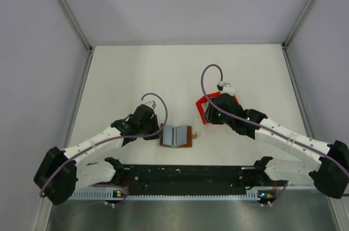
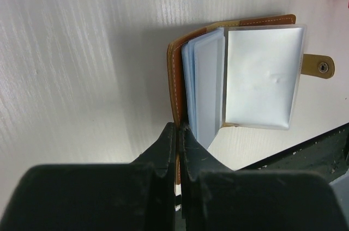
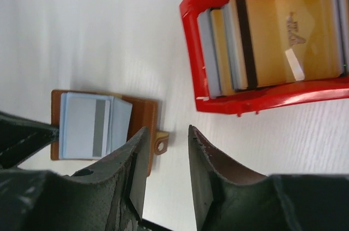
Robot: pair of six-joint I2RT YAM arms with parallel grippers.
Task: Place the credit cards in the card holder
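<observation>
The open brown card holder (image 1: pixel 185 135) with clear sleeves lies at the front centre. My left gripper is shut at its left edge; whether the edge is between the fingertips is unclear. A red box (image 3: pixel 191 35) holds several cards (image 3: pixel 302 35), beige and grey, upright and lying. My right gripper is part open with nothing between its fingers, above the table, right of the holder and near the red box's front.
The white table (image 1: pixel 125 73) is clear at the back and far right. A dark strip (image 1: pixel 180 179) runs along the front edge.
</observation>
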